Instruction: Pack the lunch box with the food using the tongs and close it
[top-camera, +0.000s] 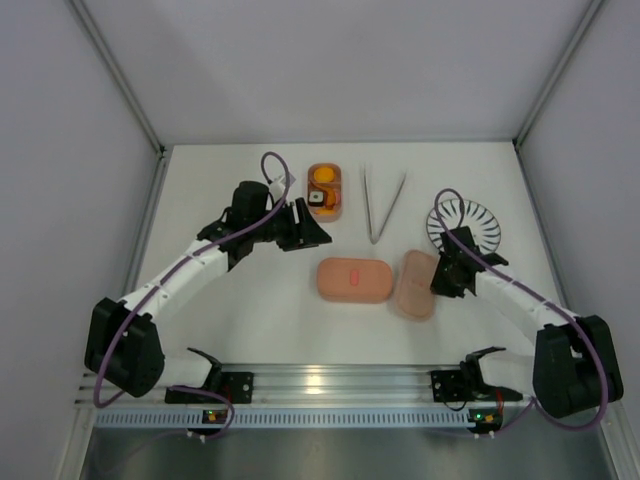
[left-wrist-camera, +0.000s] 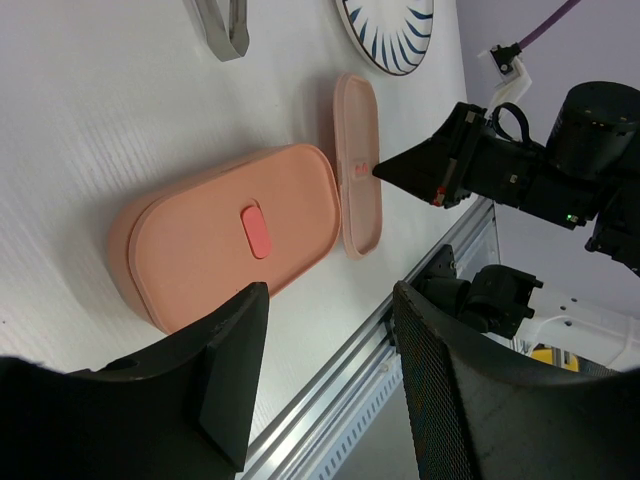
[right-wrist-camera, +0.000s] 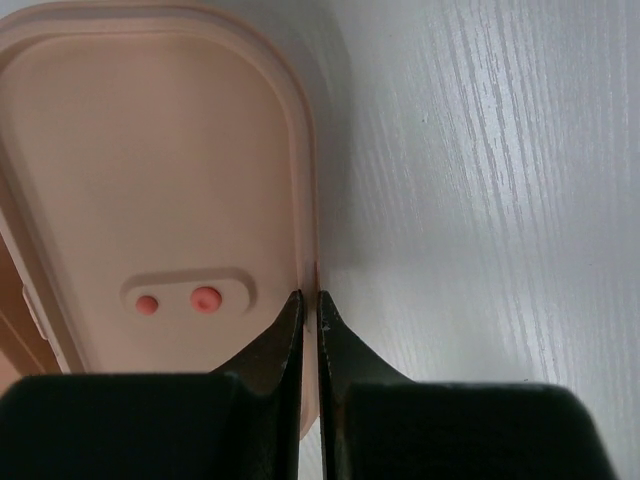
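A closed pink box (top-camera: 355, 281) with a red oblong mark on its top sits mid-table. Close to its right lies a shallow pink tray-like lid (top-camera: 416, 283) with two red dots. My right gripper is shut, its tips at the lid's right rim; whether any rim is pinched between them I cannot make out. Behind, an open container (top-camera: 324, 192) holds orange, yellow and dark-and-white food. My left gripper (top-camera: 307, 225) hangs open and empty in front of that container; in the left wrist view, its fingers (left-wrist-camera: 240, 350) show apart above the table.
A striped plate (top-camera: 475, 222) rests behind my right gripper, partly hidden by the arm. Metal tongs (top-camera: 376, 232) lie spread at the back centre. Table space is clear at the left and front. A metal rail (top-camera: 340, 378) runs along the front edge.
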